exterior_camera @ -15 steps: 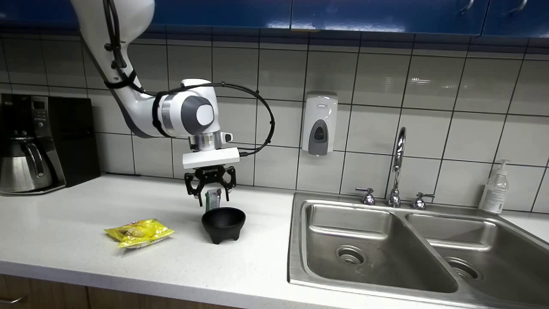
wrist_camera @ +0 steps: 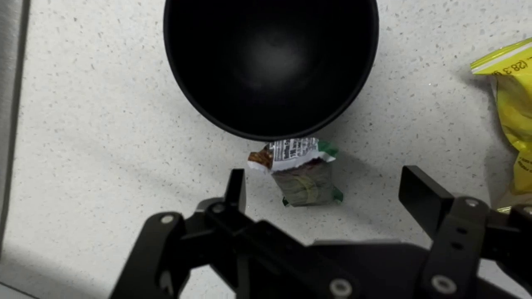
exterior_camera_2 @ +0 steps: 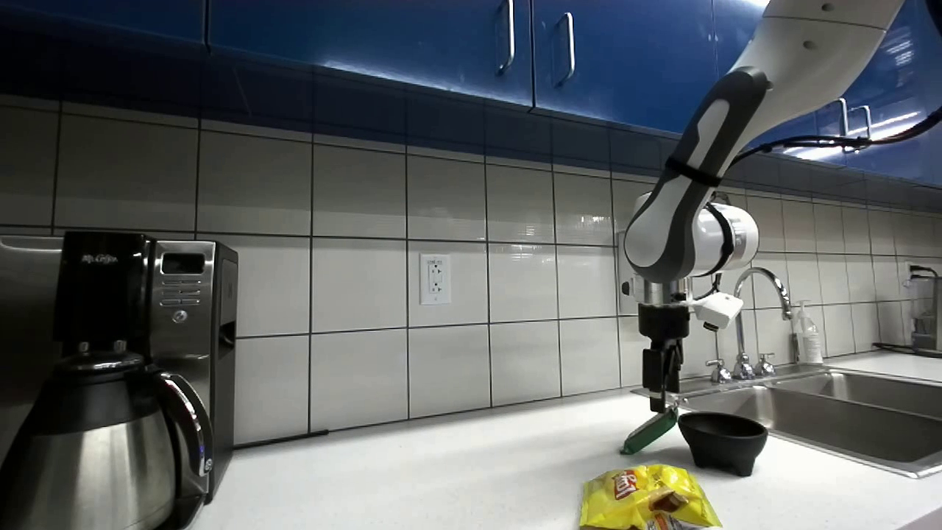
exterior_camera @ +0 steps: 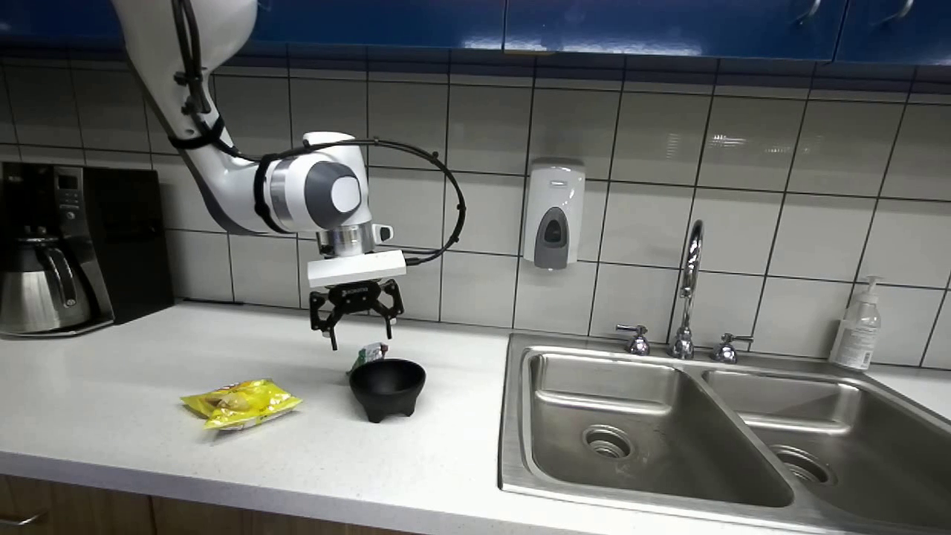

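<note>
A black footed bowl (exterior_camera: 388, 388) stands upright on the counter, its inside empty in the wrist view. Against its wall-side rim leans a small green and white snack packet (wrist_camera: 305, 179), tilted and outside the bowl. In the second exterior view the packet (exterior_camera_2: 651, 430) slopes from the counter up toward the rim. My gripper (exterior_camera: 361, 342) is open above the counter on the wall side of the bowl. Nothing is between its fingers; in the wrist view the packet shows on the counter beyond the gap. A yellow chip bag (exterior_camera: 242, 405) lies left of the bowl.
A steel double sink (exterior_camera: 660, 428) lies to the right, with a faucet (exterior_camera: 688, 290) behind it. At the far left is a coffee maker (exterior_camera: 80, 245). Blue cabinets (exterior_camera_2: 371, 44) hang overhead. Counter (exterior_camera: 116, 383) is clear around the chip bag.
My gripper has shifted slightly left. The packet, which stood nearly upright behind the bowl under the fingers, now sits lower and tilted against the rim. Bowl and chip bag are unmoved.
</note>
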